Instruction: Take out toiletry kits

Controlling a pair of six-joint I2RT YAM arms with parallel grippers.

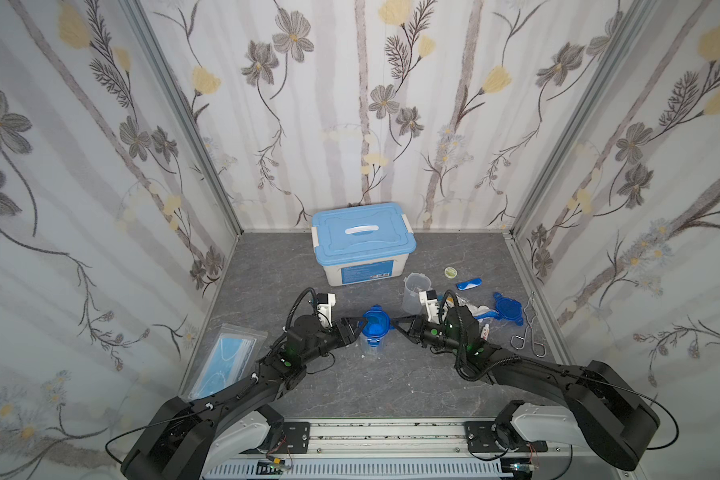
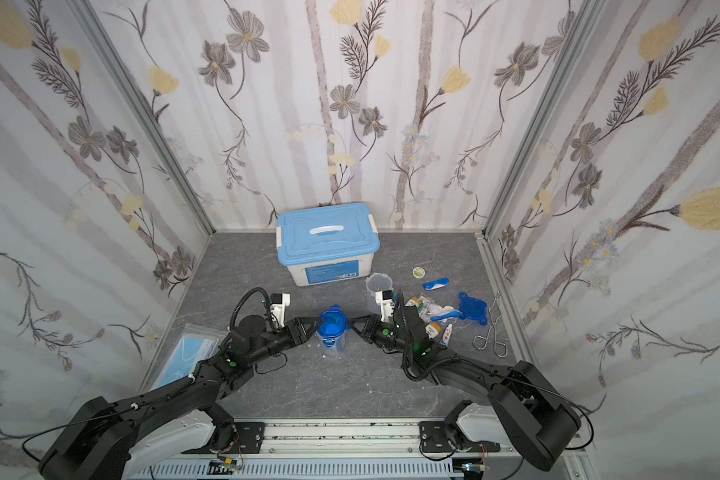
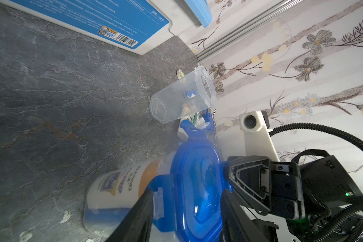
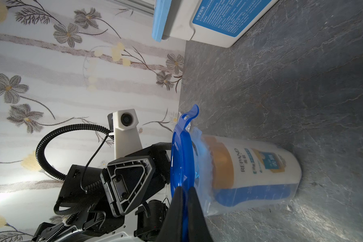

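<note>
A clear cup with a blue lid stands between my two grippers on the grey table. Through its wall a pouch printed REPAND and something blue are visible. From the right, my right gripper is shut with a thin blue edge of the lid showing between its fingers. Opposite it, my left gripper is part open at the lid, its fingers spread with the blue lid showing between them. Whether those fingers touch the lid cannot be told.
Behind stands a white box with a light blue lid. An uncovered clear cup is near the right gripper. Farther right lie a blue lid, scissor-like metal tongs and small items. A packaged mask lies at left; the front middle is clear.
</note>
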